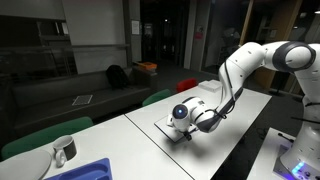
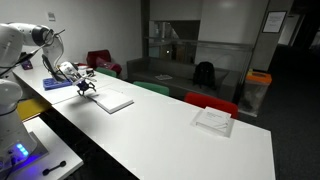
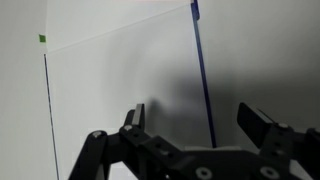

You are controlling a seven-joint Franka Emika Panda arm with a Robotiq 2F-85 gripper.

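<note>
A flat white sheet or board (image 3: 130, 80) with dark blue edge lines fills much of the wrist view. It also shows as a pale rectangle (image 2: 112, 103) on the table in the second exterior view. My gripper is open above it, its two dark fingers spread wide, one on each side of the blue edge. Nothing is visible between the fingertips. From the first exterior view, the gripper (image 1: 180, 136) is low over the board, partly hiding it; whether it touches cannot be made out.
On the left of the table are a mug (image 1: 65, 148), a white plate (image 1: 25, 164) and a blue tray (image 1: 85, 171). A white tray-like object (image 2: 212, 122) lies towards the far end. Chairs stand along the back edge; much of the white table (image 2: 165, 135) is bare.
</note>
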